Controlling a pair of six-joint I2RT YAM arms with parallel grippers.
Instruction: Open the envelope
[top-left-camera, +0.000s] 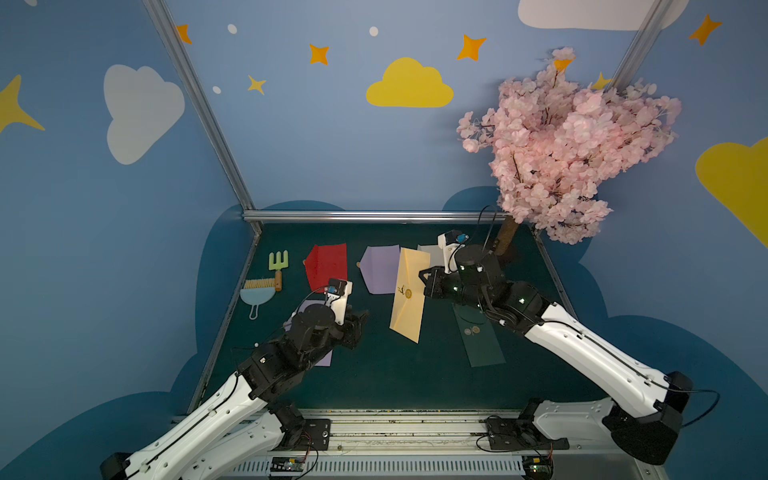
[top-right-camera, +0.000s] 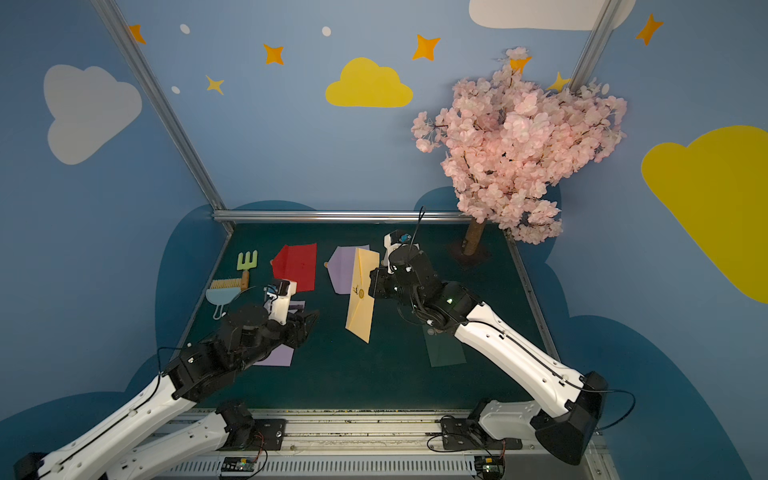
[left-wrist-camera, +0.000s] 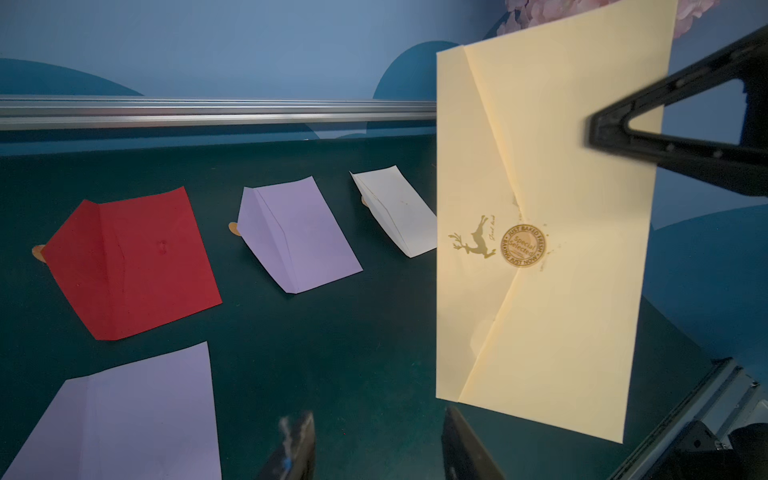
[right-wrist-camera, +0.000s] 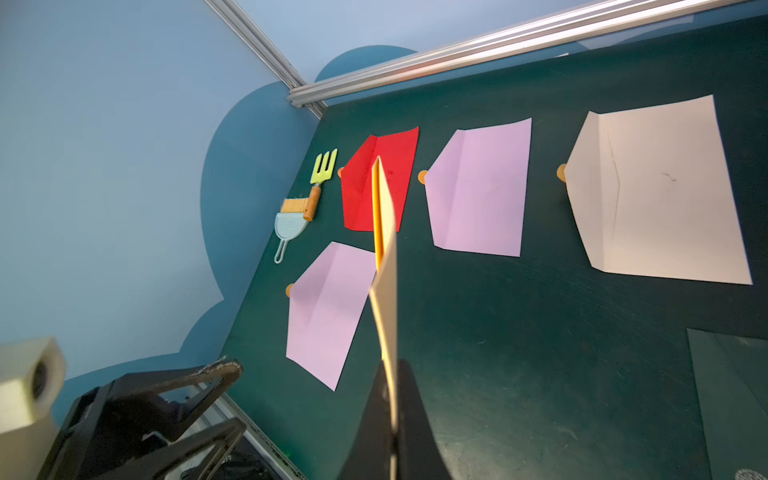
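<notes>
The cream envelope (left-wrist-camera: 552, 320) is held upright above the table, its back facing the left wrist camera. Its flap (left-wrist-camera: 468, 200) lies along the body, with a round gold seal (left-wrist-camera: 523, 245) at the tip. My right gripper is shut on the envelope; edge-on in the right wrist view, its thin edge runs between both fingers, with a narrow gap between layers at the upper end. My left gripper stands open and empty, to the left of the envelope and apart from it in the top left view.
On the table lie a red envelope (left-wrist-camera: 160, 256), a lilac one (left-wrist-camera: 304, 232), a white one (left-wrist-camera: 400, 212), a second lilac one (left-wrist-camera: 152, 416) and a dark green one (top-left-camera: 481, 344). Brush, dustpan (top-left-camera: 257, 294) and fork (top-left-camera: 278, 260) sit far left; a blossom tree (top-left-camera: 576, 136) stands back right.
</notes>
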